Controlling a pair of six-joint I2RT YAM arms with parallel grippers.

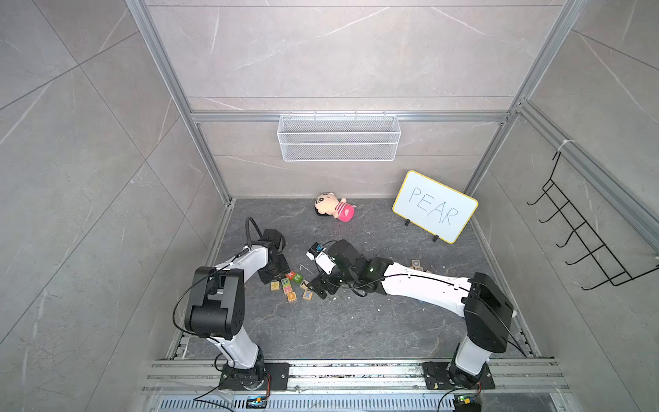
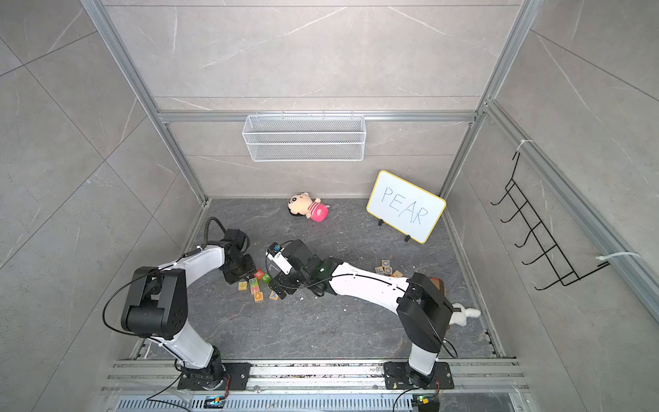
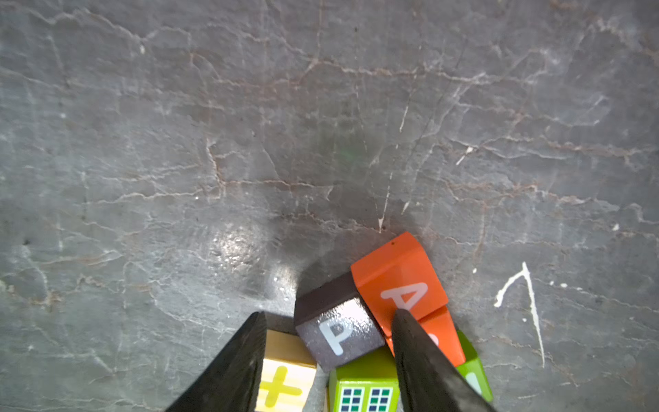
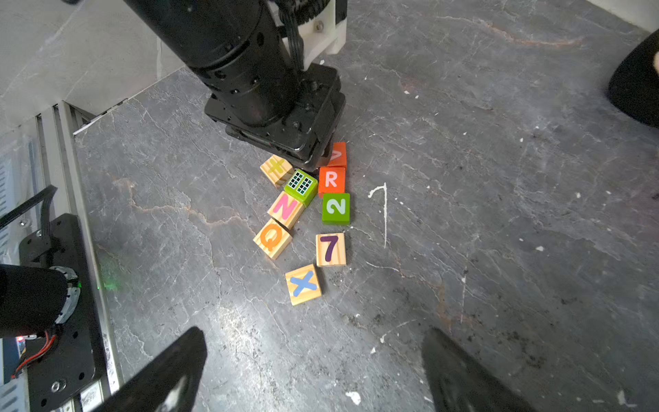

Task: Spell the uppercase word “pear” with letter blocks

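Observation:
In the left wrist view a black P block (image 3: 339, 333) lies in the gap of my left gripper, whose fingers stand apart. An orange A block (image 3: 401, 288) touches the P block on the right, near the right fingertip. The orange R block (image 4: 332, 180) and green 2 block (image 4: 335, 208) line up beyond A in the right wrist view, where the left gripper's body covers P. My right gripper is open and empty, facing the cluster. PEAR is handwritten on the whiteboard (image 1: 434, 206). I cannot make out an E block.
Beside P sit a yellow plus block (image 4: 277, 169) and a green window-pattern block (image 4: 301, 184). N (image 4: 285, 208), Q (image 4: 272, 238), 7 (image 4: 331, 249) and X (image 4: 303, 283) blocks trail off from them. More blocks (image 2: 385, 264) lie at the right. The middle floor is mostly clear.

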